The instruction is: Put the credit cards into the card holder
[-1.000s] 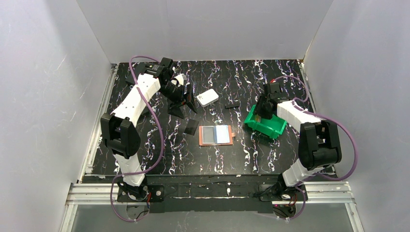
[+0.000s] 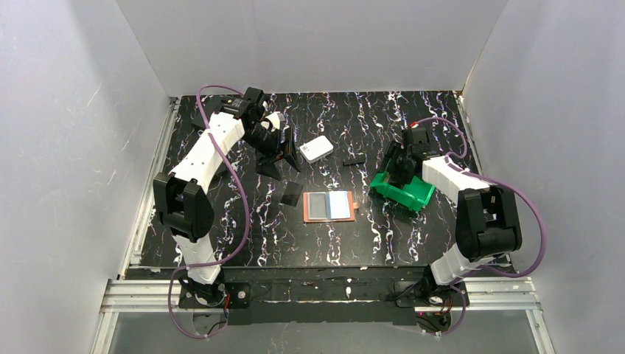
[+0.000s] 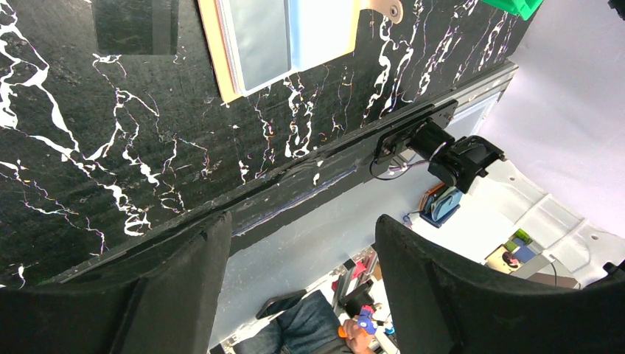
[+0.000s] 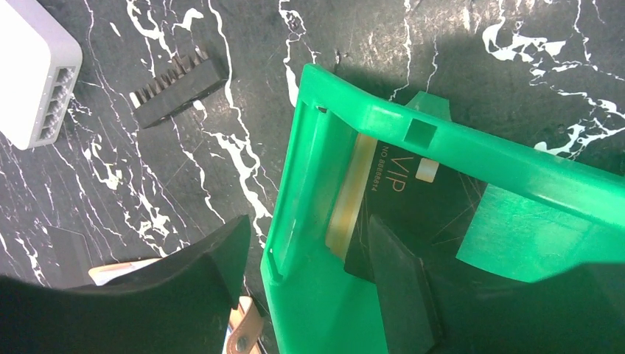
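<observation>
A black VIP card (image 4: 413, 199) lies in the green basket (image 2: 402, 195), with a gold-coloured card (image 4: 350, 195) showing along its left edge. My right gripper is open over the basket's left end, one finger outside the wall and the other over the cards. The tan card holder (image 2: 329, 206) lies spread open on the table, clear pockets facing up. Beside its left edge rests a dark flat card-like piece (image 2: 292, 193). Above the table to the left, my left gripper stands open with nothing between its fingers.
Behind the holder are a white box (image 2: 316, 149) and a small black comb-like block (image 2: 354, 159). A dark object (image 2: 206, 114) sits at the back left. Bare table lies in front of the holder.
My right gripper has shifted slightly left over the basket, and the basket itself has slid a little left. The left arm, holder and other table objects have not moved.
</observation>
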